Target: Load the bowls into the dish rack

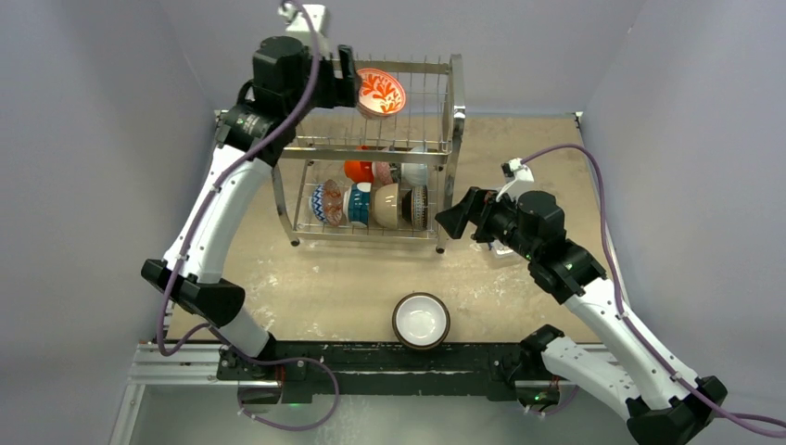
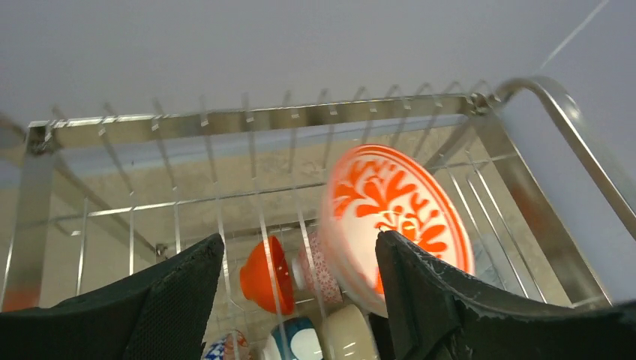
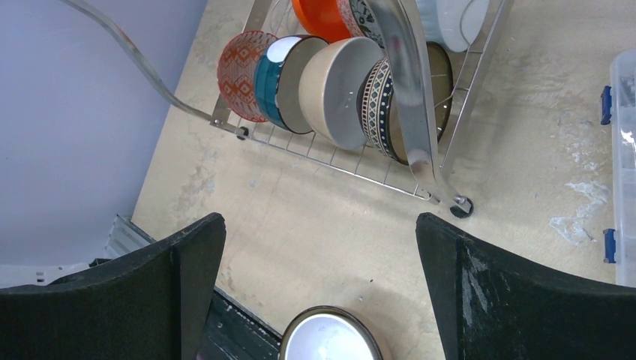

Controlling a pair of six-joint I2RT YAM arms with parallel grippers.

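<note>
An orange-patterned bowl [image 2: 405, 199] leans in the wires of the upper tier of the dish rack [image 1: 371, 156]. My left gripper is open beside that bowl; its right finger overlaps the bowl's lower edge in the left wrist view, and whether they touch I cannot tell. On the lower tier several bowls stand on edge, among them a teal bowl [image 3: 275, 82], a beige bowl [image 3: 330, 94] and a plain orange bowl [image 2: 262, 277]. A white bowl with a dark rim [image 1: 421, 321] sits on the table's front edge. Open and empty, my right gripper hovers right of the rack.
A clear plastic box with blue clips [image 3: 626, 165] lies right of the rack, partly under the right arm. Bare table [image 1: 343, 287] lies between the rack and the front bowl. The upper tier's left side is clear of bowls.
</note>
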